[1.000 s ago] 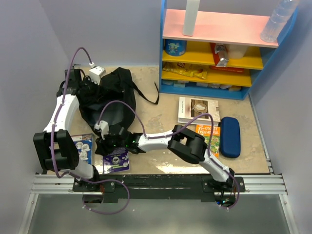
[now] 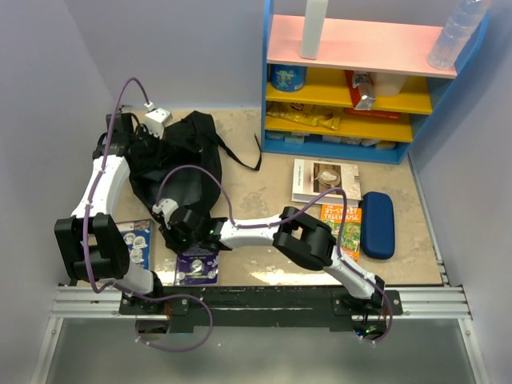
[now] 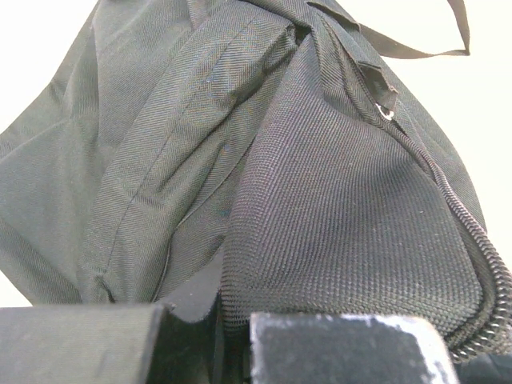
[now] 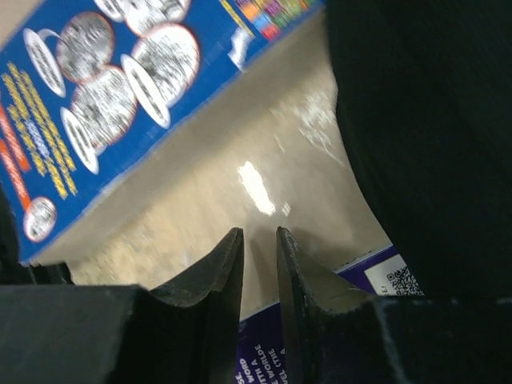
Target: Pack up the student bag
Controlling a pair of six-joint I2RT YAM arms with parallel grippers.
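The black bag (image 2: 192, 176) lies open at the back left. My left gripper (image 2: 144, 144) is shut on the bag's fabric; the left wrist view is filled by folds and a zipper (image 3: 448, 208). My right gripper is low at the bag's front, over a purple book (image 2: 196, 268), with only a narrow gap between its fingers. A blue booklet (image 2: 134, 244) with round pictures lies to its left. In the right wrist view a dark edge of the bag hangs beside the fingers.
A white book (image 2: 326, 178), an orange book (image 2: 340, 228) and a blue case (image 2: 378, 226) lie at the right. The shelf (image 2: 360, 48) with food and bottles stands behind. The middle floor is mostly clear.
The right gripper's fingertips are now slightly further right, over the purple book. The left arm has not visibly moved.
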